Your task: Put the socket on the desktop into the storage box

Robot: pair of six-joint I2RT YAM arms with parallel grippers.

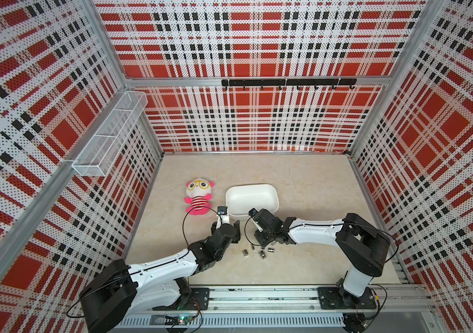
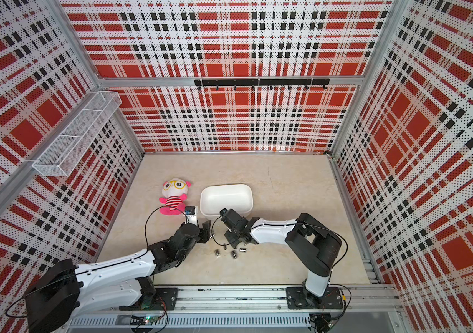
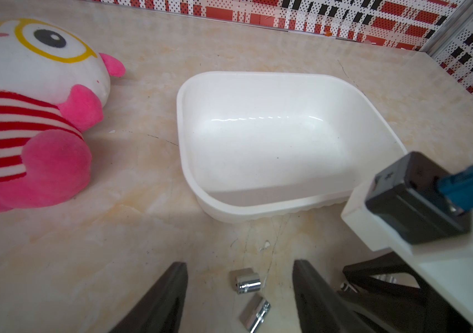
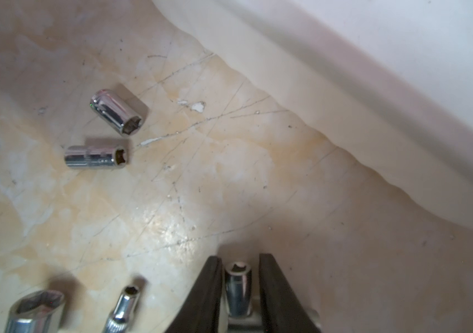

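Observation:
Several small chrome sockets lie on the desktop. My right gripper is low over the desk, part open, its fingers either side of an upright socket (image 4: 238,294); whether they touch it is unclear. My left gripper hangs open, with two sockets seen on the desk between and beyond its blurred fingertips. The white storage box (image 3: 203,202) sits empty behind both grippers.
A pink plush toy (image 1: 198,194) lies left of the box. A wire basket (image 1: 108,133) hangs on the left wall. The desk's back and right areas are clear.

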